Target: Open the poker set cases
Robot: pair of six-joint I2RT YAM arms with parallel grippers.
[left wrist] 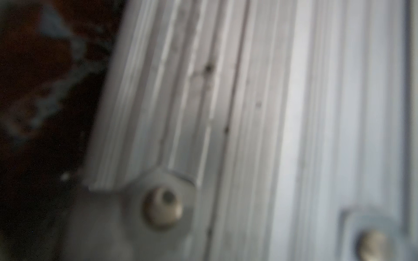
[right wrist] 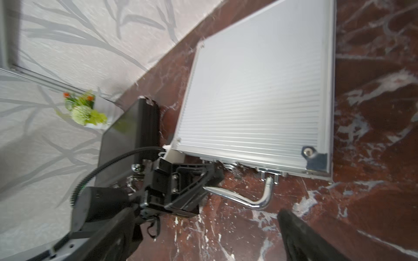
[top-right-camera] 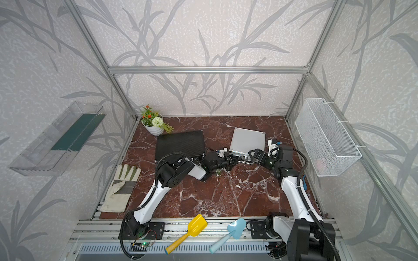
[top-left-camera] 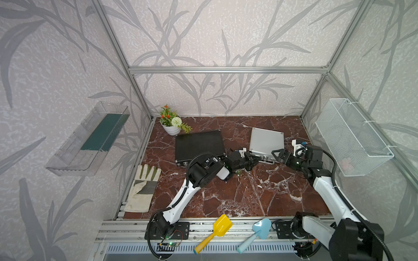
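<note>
A silver ribbed case (top-left-camera: pixel 266 140) lies at the back right, its latches and handle (right wrist: pixel 261 200) toward the front. A black case (top-left-camera: pixel 198 145) lies to its left. My left gripper (top-left-camera: pixel 251 158) is low at the silver case's front edge; its wrist view is filled by blurred aluminium (left wrist: pixel 283 130), and I see nothing held between its fingers. My right gripper (top-left-camera: pixel 280 156) hangs near that case's front right; in its wrist view the fingers stand wide apart, with nothing between them.
A potted plant (top-left-camera: pixel 172 128) stands at the back left, a glove (top-left-camera: pixel 140 191) at the left edge. Yellow (top-left-camera: pixel 221 226) and blue (top-left-camera: pixel 261 228) scoops lie at the front. Wire baskets (top-left-camera: pixel 352 143) hang on both sides. The front middle table is mostly clear.
</note>
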